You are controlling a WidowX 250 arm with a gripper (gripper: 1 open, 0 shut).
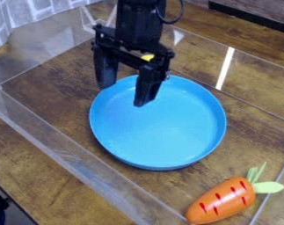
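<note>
My black gripper (125, 81) hangs open over the upper left part of a blue plate (158, 125), its two fingers spread apart with nothing seen between them. A small yellow object (148, 57) peeks out behind the gripper, mostly hidden. An orange toy carrot (222, 200) with green leaves lies at the lower right, apart from the plate.
A clear plastic wall (74, 163) runs diagonally along the lower left. Bare wooden floor (44, 79) lies left of the plate and to its right. More transparent edging stands at the top left.
</note>
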